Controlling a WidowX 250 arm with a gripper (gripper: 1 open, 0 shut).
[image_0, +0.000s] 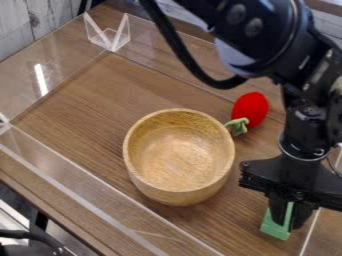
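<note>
My gripper is at the lower right of the camera view, low over the wooden table, shut on a green object that shows below its fingers. The gripper body hides the upper part of that object. A tan wooden bowl sits left of the gripper. Behind the gripper, near the bowl's upper right, lie a red object and a small light-green piece.
The wooden table is mostly clear on the left and along the back. A clear plastic piece stands at the upper left. The table's edge runs along the lower left.
</note>
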